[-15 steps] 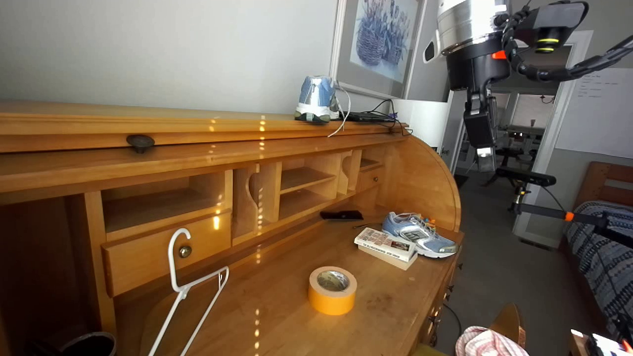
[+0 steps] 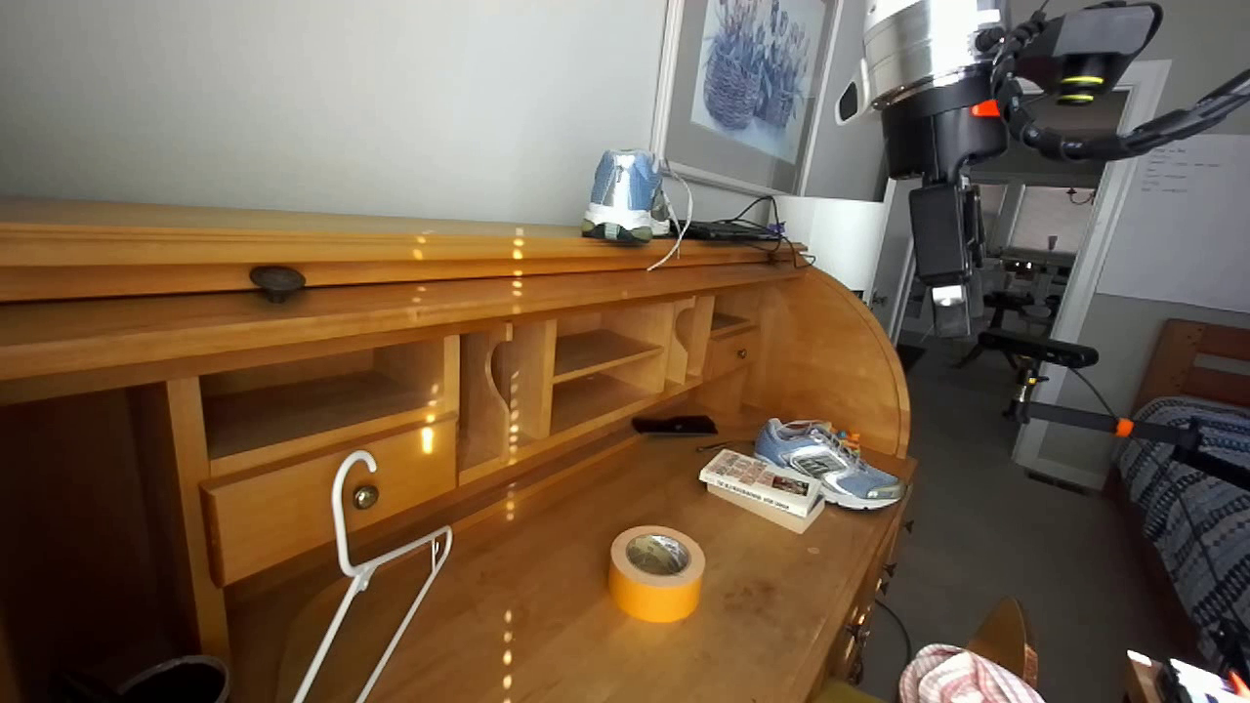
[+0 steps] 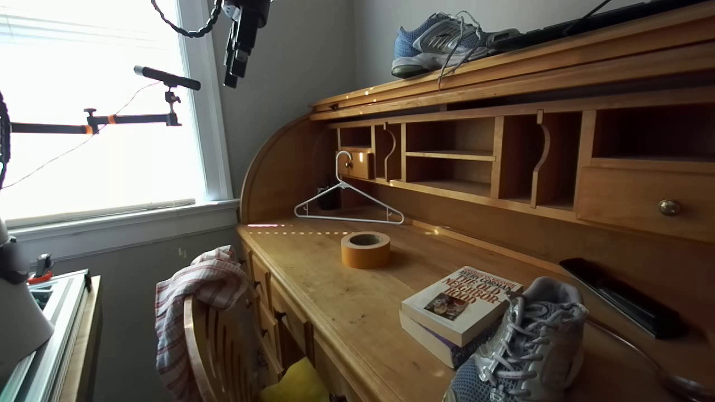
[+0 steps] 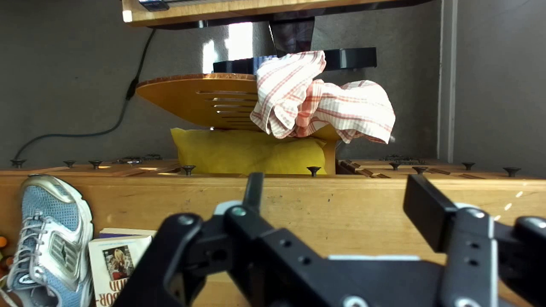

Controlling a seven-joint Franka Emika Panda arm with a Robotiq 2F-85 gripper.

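High above the desk front, my gripper stands with its fingers (image 4: 254,192) partly open and nothing between them. Exterior view 1 shows the gripper (image 2: 952,310) at upper right, well clear of the desktop. On the desk lie a roll of yellow-orange tape (image 2: 656,574), two stacked paperback books (image 3: 462,305) and a blue-grey running shoe (image 2: 826,463). A white hanger (image 3: 345,185) leans upright near the desk's far end in exterior view 2. The other shoe (image 3: 435,47) sits on top of the desk.
Pigeonholes and small drawers (image 2: 328,498) line the desk's back. A dark flat object (image 3: 623,295) lies below them. Before the desk stands a chair (image 3: 208,335) with a checked cloth (image 3: 201,288) and a yellow cushion (image 4: 245,152). Bare desktop surrounds the tape.
The visible finger of my gripper has shifted slightly to the left in exterior view 1. The arm above it and the things on the desk look unmoved.
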